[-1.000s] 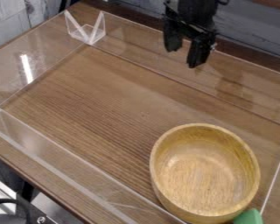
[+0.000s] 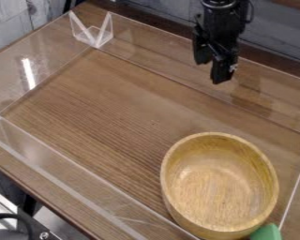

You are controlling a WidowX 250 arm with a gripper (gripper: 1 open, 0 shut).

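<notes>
My black gripper point(image 2: 216, 58) hangs at the top centre-right of the camera view, over the back of the wooden tray, open; what lies between its fingers is too small to tell. A large yellow bowl point(image 2: 183, 187) sits at the front right, apparently empty. A green object point(image 2: 266, 232) is partly visible at the lower right corner.
A clear V-shaped plastic piece point(image 2: 93, 30) stands at the back left. The wooden surface point(image 2: 102, 112) is bare across the middle and left. Raised edges point(image 2: 27, 159) border the tray, and a dark cable lies outside it at lower left.
The gripper has shifted and turned slightly at the back, its fingertips now a little lower in the view. The bowl and other objects have not moved.
</notes>
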